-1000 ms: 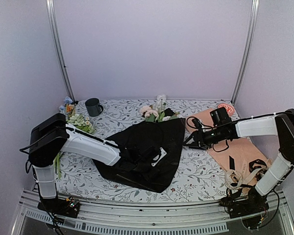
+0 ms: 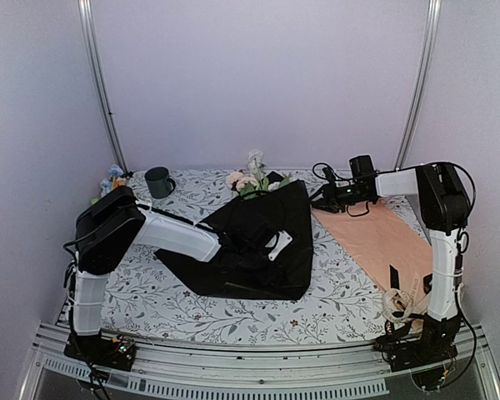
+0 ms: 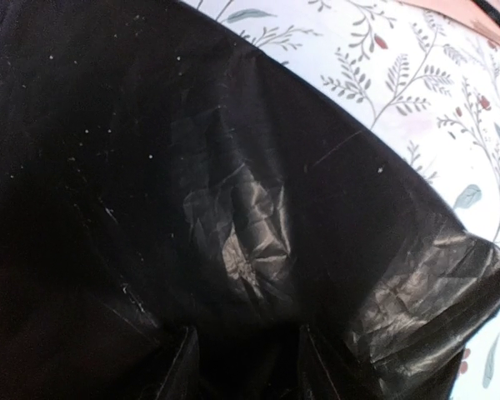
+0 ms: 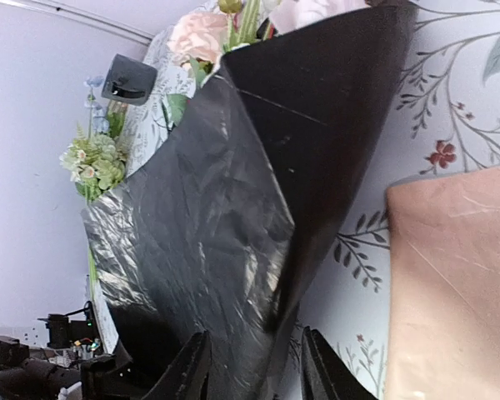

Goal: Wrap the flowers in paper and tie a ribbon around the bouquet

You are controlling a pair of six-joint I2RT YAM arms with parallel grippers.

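Black wrapping paper (image 2: 296, 225) lies around the bouquet, whose pink and white flower heads (image 2: 248, 179) show beyond its far edge. Over the paper's near part is my left gripper, open, its two fingers well apart above the creased black surface. At the paper's far right edge stands my right gripper, its fingers parted and a raised black fold (image 4: 271, 312) running into the gap between them. No firm hold on that fold shows. The stems are hidden by the paper. A coil of pale ribbon (image 2: 396, 305) lies at the right front.
A peach sheet (image 2: 371, 242) covers the table's right side. Towards the back left stands a dark mug (image 2: 159, 182). Loose flowers (image 4: 96, 162) lie at the left edge, mostly behind my left arm in the top view. Patterned table (image 2: 333, 312) is clear at front centre.
My right gripper has moved back and slightly left along the paper's edge. My left arm has shifted right. The flower heads have slid left, and the paper's near edge has moved back.
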